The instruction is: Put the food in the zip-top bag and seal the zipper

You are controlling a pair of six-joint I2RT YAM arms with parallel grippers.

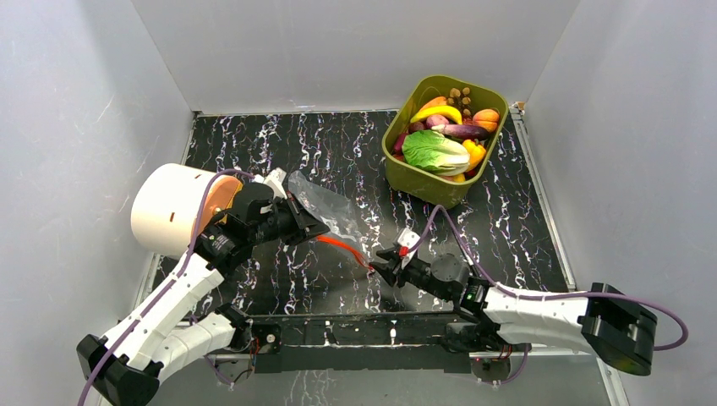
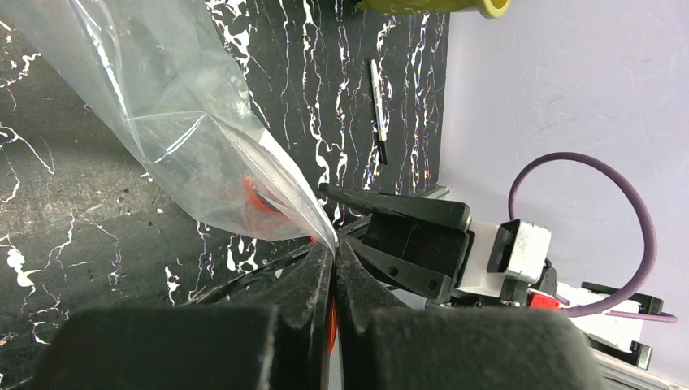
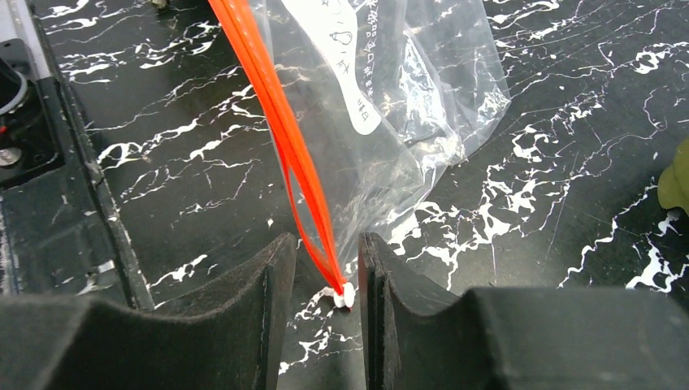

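A clear zip bag (image 1: 325, 205) with an orange-red zipper strip (image 3: 280, 122) hangs from my left gripper (image 1: 324, 230). In the left wrist view the fingers (image 2: 313, 284) are shut on a pinched edge of the thin film. My right gripper (image 1: 374, 266) is at the strip's free end. Seen from the right wrist, its fingers (image 3: 280, 276) stand apart, with the strip's lower tip and a small white end piece (image 3: 344, 296) showing in the gap. Farther back stands a green basket (image 1: 420, 182) of food, including a cabbage (image 1: 431, 152), a banana (image 1: 435, 113) and an eggplant (image 1: 461, 132).
A marker (image 2: 378, 101) lies on the dark marbled table (image 1: 287, 135), right of the bag. At the left, a white cylinder (image 1: 165, 211) stands behind my left arm. Grey walls enclose the sides and back. The back left of the table is clear.
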